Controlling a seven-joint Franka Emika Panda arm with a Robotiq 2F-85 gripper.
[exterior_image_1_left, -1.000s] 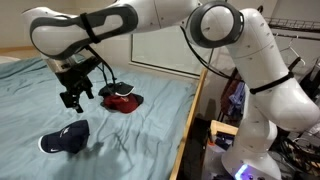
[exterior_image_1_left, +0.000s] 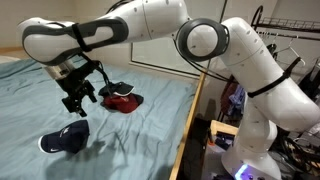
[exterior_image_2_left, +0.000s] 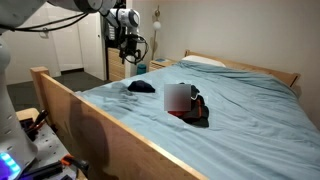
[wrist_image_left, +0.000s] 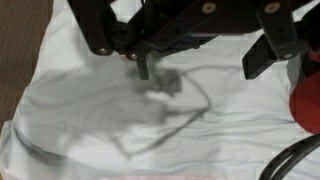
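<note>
A navy cap (exterior_image_1_left: 65, 138) lies on the light blue bed sheet, near the left side in exterior view 1; exterior view 2 shows this dark cap (exterior_image_2_left: 142, 87) apart from the others. Farther back is a small group of headwear, with a dark red cap (exterior_image_1_left: 122, 103) beside black ones. My gripper (exterior_image_1_left: 82, 97) hangs over the bed, left of that group and beyond the navy cap. Its fingers are open in the wrist view, where only pale sheet shows between the fingers. A red object (wrist_image_left: 307, 103) enters that view at the right edge.
A wooden bed rail (exterior_image_2_left: 120, 135) runs along the near side of the bed. Black cables (wrist_image_left: 290, 157) cross the lower right of the wrist view. Much of the sheet (exterior_image_1_left: 150, 125) right of the caps is bare.
Over the last second my arm and gripper have shifted and turned slightly above the bed. The caps have stayed in place.
</note>
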